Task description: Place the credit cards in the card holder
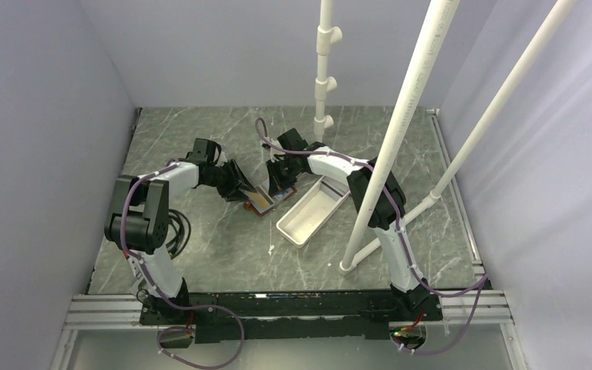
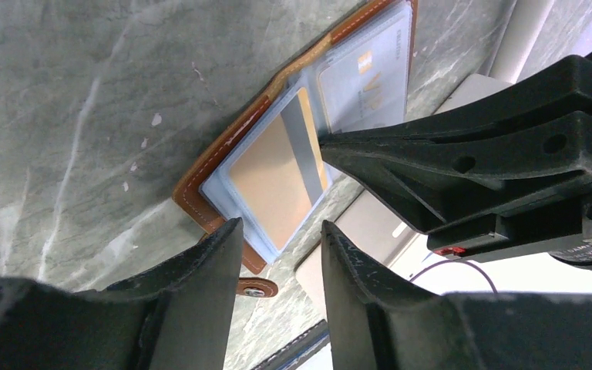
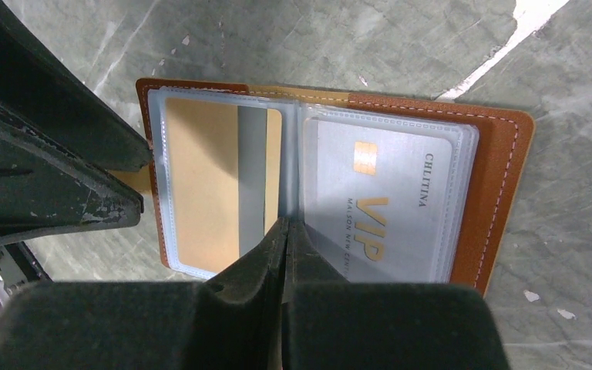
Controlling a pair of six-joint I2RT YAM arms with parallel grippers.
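A brown leather card holder (image 3: pixel 501 177) lies open on the table, with clear sleeves. A gold card with a grey stripe (image 2: pixel 270 177) sits in one sleeve, a white VIP card (image 3: pixel 378 200) in the other. My left gripper is part open at the gold card's outer edge, nothing clearly held. My right gripper is shut, its tips on the seam between the two cards; nothing shows between its fingers.
A white tray (image 1: pixel 301 227) lies to the right of the holder, partly under the right arm. White pipes (image 1: pixel 401 116) stand on the right. A coiled black cable (image 1: pixel 185 231) lies at left.
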